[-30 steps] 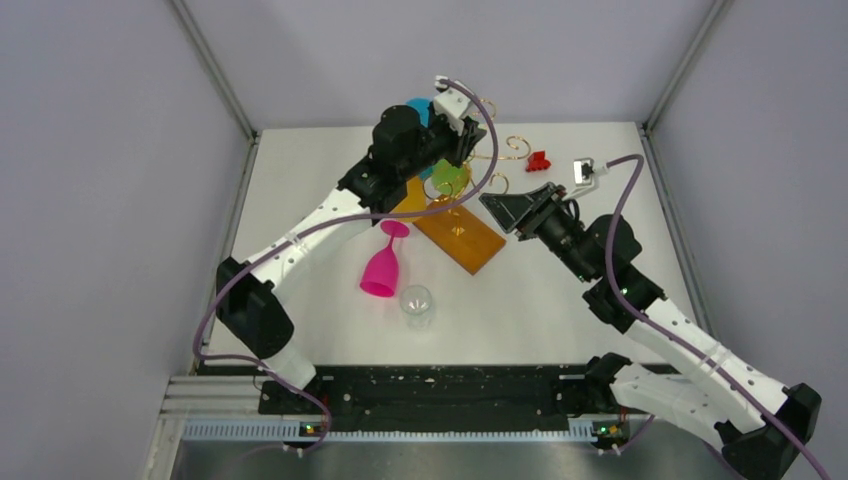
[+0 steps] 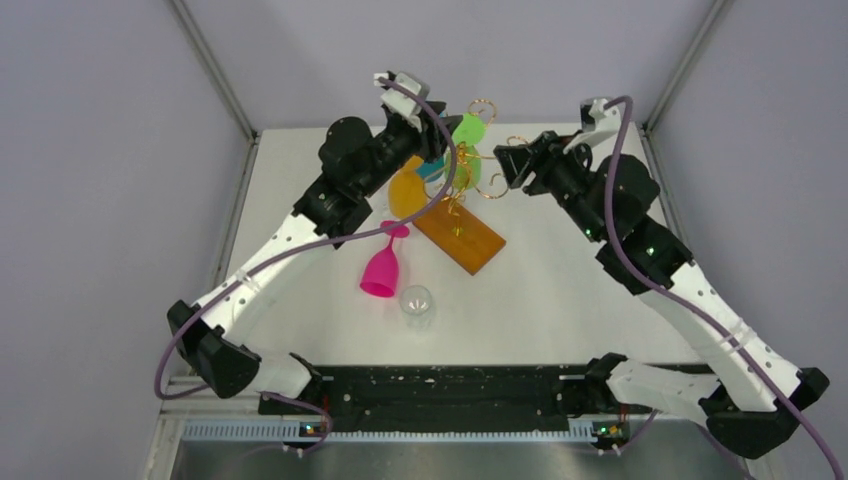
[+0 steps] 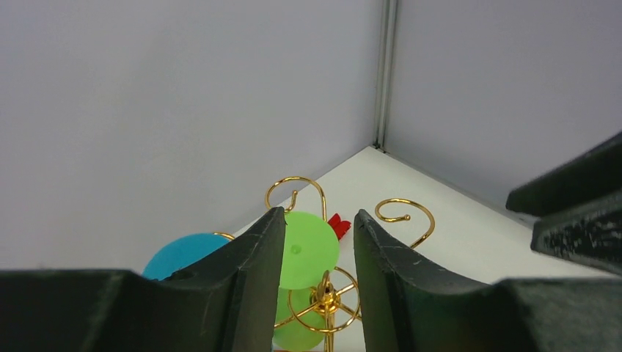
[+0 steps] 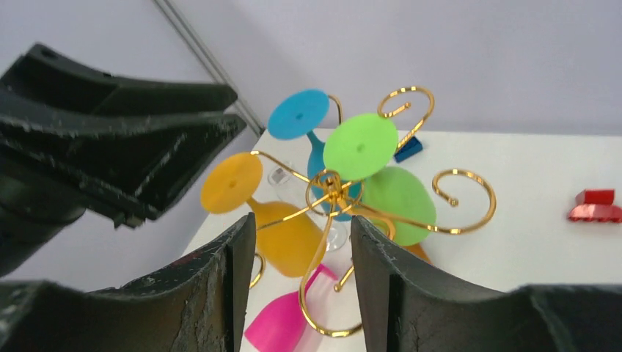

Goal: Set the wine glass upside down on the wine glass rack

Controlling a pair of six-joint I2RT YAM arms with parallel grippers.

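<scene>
The gold wire rack (image 4: 334, 187) stands on a wooden board (image 2: 470, 240). A green glass (image 4: 359, 147), a blue glass (image 4: 299, 114) and an orange glass (image 4: 233, 182) hang on it with their feet up. My left gripper (image 2: 440, 130) is open over the rack's back left; in the left wrist view a green foot (image 3: 308, 249) appears between its fingers, which do not grip it. On the rack's right side, near its curled arms, my right gripper (image 2: 508, 168) is open and empty.
In front of the rack are a pink glass (image 2: 381, 270), bowl toward the front, and a clear glass (image 2: 416, 300). Small red blocks (image 4: 595, 205) and a blue block (image 4: 408, 149) lie on the table. Both arms are close together; the table's front right is free.
My left gripper has shifted left, uncovering a green foot on the rack. The right gripper has moved toward the back, nearer the rack, and its arm now covers the red blocks in the top view.
</scene>
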